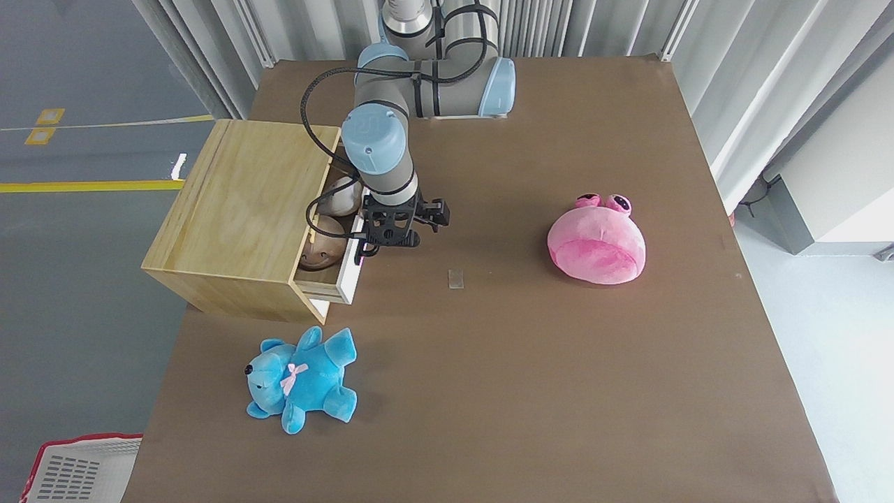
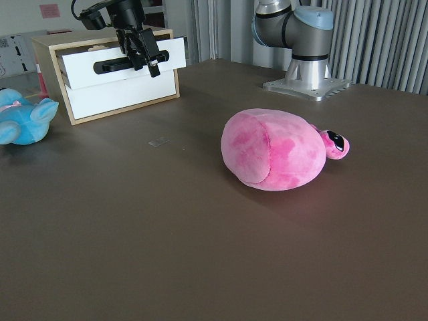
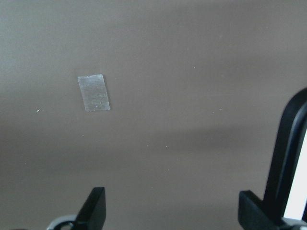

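Note:
A wooden cabinet (image 1: 230,201) stands on the table with its upper drawer (image 2: 154,77) partly pulled out; two round items, one pale and one brown, lie inside. My gripper (image 2: 137,61) is at that drawer's white front, by the dark handle (image 2: 112,65). In the wrist view its two black fingertips lie low at either side, with the bare table and a strip of the white front beyond. Nothing is between the fingers.
A blue bear (image 1: 302,381) lies near the cabinet's front corner. A pink plush toy (image 1: 596,243) sits to the right. The table (image 1: 587,394) is clear between and in front of them. A basket (image 1: 79,469) stands off the table at lower left.

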